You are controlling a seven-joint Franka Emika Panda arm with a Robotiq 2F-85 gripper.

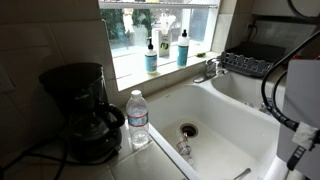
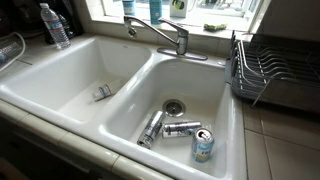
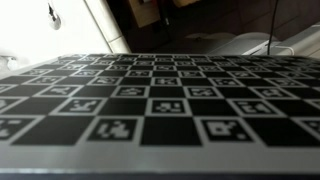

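A black-and-white checkered marker board spreads across the lower part of the wrist view, close to the camera. Its plain pale back appears to be the flat panel at the right edge of exterior view 1, beside a dark cable. My gripper's fingers show in none of the current views, so what bears the board stays hidden. In exterior view 2, the right basin holds an upright can and two cans lying down, one silver can and another silver can.
A small clear object lies in the left basin. The faucet rises behind the divider, with a dish rack to the right. On the left counter stand a water bottle and a black coffee maker.
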